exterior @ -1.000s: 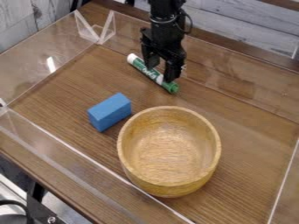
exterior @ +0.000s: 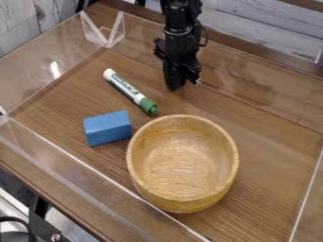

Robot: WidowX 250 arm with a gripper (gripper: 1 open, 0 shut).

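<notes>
My black gripper [exterior: 177, 81] hangs down at the back middle of the wooden table, low over the surface; it looks shut, with no object visible between its fingers, though it is small and dark. A white tube with a green end [exterior: 128, 91] lies diagonally to the left of the gripper, apart from it. A blue block [exterior: 108, 129] lies on the left, nearer the front.
A large yellow oval bowl [exterior: 182, 196] takes up the front middle. The right side of the table [exterior: 265, 123] is bare. The table's clear edges run along the left and back.
The green-and-white tube has moved left and toward the front, from beneath the gripper to beside it. The gripper is now lower, at the right of the tube.
</notes>
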